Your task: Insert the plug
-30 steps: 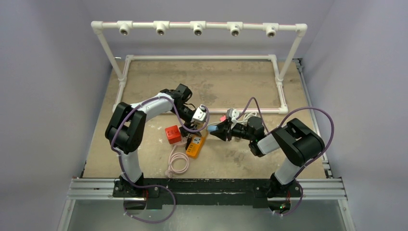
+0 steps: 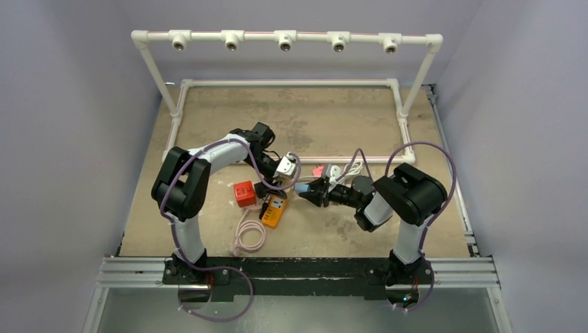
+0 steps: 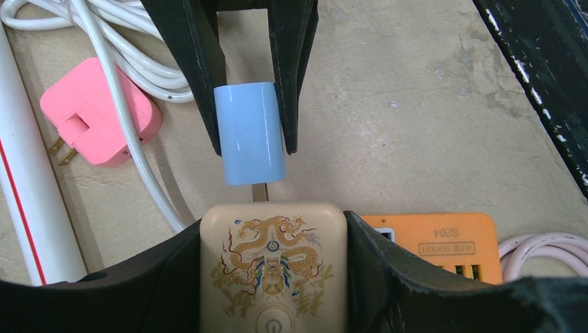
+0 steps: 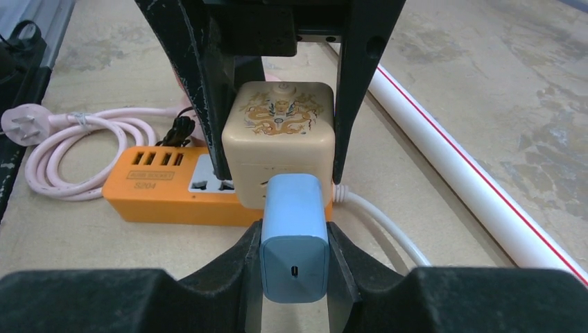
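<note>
My left gripper is shut on a cream plug with a gold dragon print, held above the orange power strip; a metal prong shows at its far side. My right gripper holds a light blue block between its fingers, facing the cream plug. In the left wrist view the blue block sits just beyond the prong; whether they touch I cannot tell. The strip's socket face is partly hidden behind the plug.
A pink plug and white cable lie near the white pipe. A red box and coiled pale pink cable lie left of the strip. Bare table lies at the front right.
My right arm has shifted, its elbow moving up and leftward, with the blue block slightly leftward. The power strip and pink cable have shifted a little left. The left arm is nearly still.
</note>
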